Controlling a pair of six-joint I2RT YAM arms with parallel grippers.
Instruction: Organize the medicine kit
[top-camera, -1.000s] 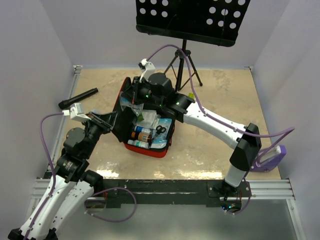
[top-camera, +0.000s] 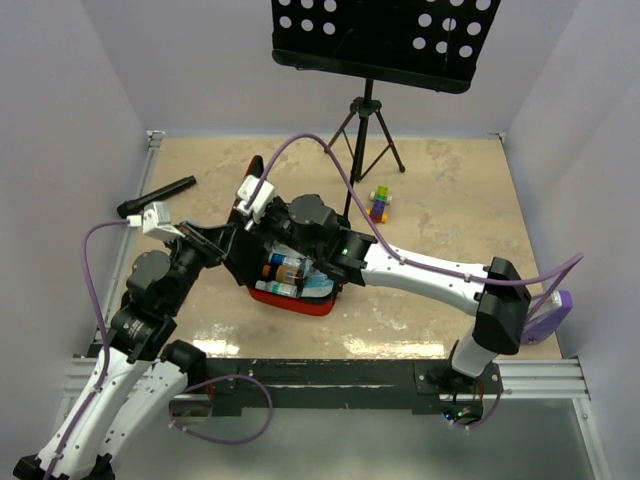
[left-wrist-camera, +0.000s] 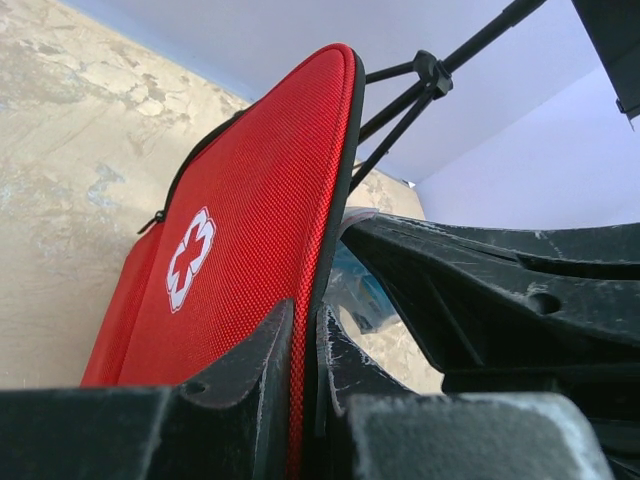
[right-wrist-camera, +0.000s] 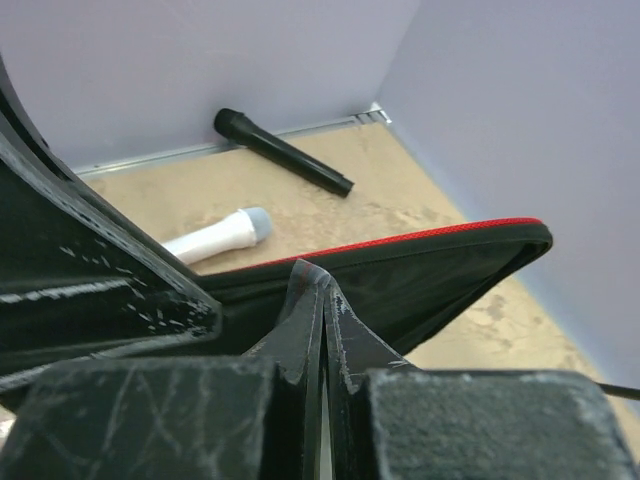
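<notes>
The red medicine kit (top-camera: 312, 306) lies unzipped on the table, its lid standing up at the left. My left gripper is shut on the edge of that red lid (left-wrist-camera: 240, 250), which bears a white cross emblem. On the lid's inner side, my right gripper is shut, with a thin clear film showing at its fingertips. A clear plastic bag (left-wrist-camera: 360, 290) with something bluish hangs beneath it in the left wrist view. Inside the kit are a brown bottle (top-camera: 288, 273), a white-capped tube (top-camera: 277, 288) and a pale blue packet (top-camera: 318, 286); my right arm hides the rest.
A black stick-like object (top-camera: 156, 197) lies at the table's far left, with a white cylinder (right-wrist-camera: 222, 236) closer to the lid. Behind stands a black music stand (top-camera: 368, 105). Colourful toy blocks (top-camera: 379, 206) sit right of its legs. The table's right side is mostly clear.
My right gripper has moved left and toward the front, from the kit's far side to beside the raised lid, carrying the clear bag. The left arm keeps its place on the lid.
</notes>
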